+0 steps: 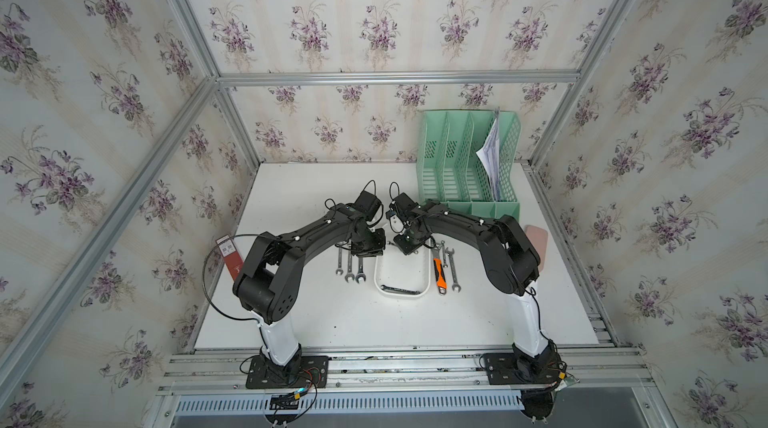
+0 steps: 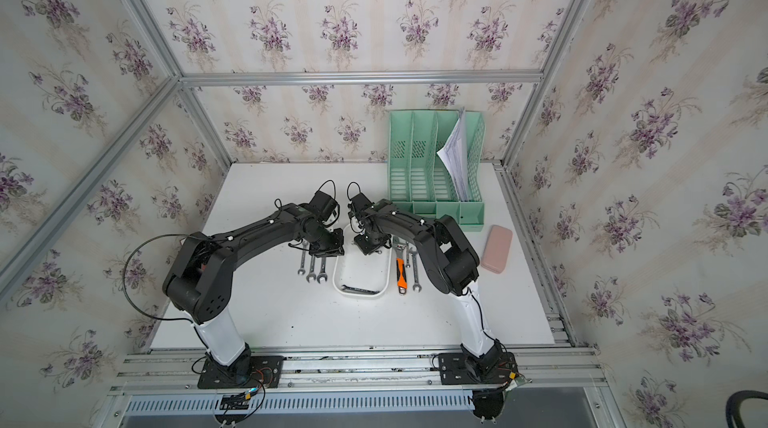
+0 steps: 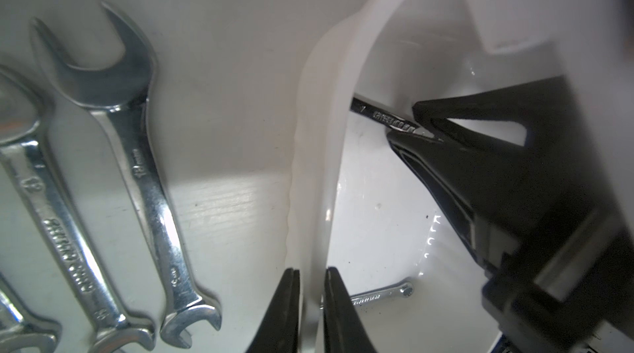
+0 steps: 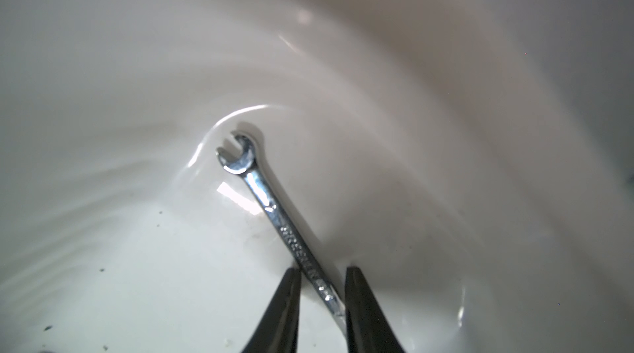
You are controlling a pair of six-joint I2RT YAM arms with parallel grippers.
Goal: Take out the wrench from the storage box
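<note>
My left gripper is shut on the near-left rim of the white storage box (image 3: 334, 148), one finger on each side of the wall. Inside the box, my right gripper points down with its fingers parted around the shaft of a small silver wrench (image 4: 284, 221). A gap shows between the fingers and the shaft, and the wrench's open end lies flat on the box floor. The left wrist view also shows this wrench beside a dark right finger (image 3: 429, 161). Another wrench (image 1: 400, 290) rests along the box's front wall.
Left of the box lie several silver wrenches (image 1: 349, 264). An orange-handled adjustable wrench (image 1: 440, 274) and silver wrenches (image 1: 454, 272) lie close to its right. A green file rack (image 1: 468, 207) stands behind on the right. The table's front is clear.
</note>
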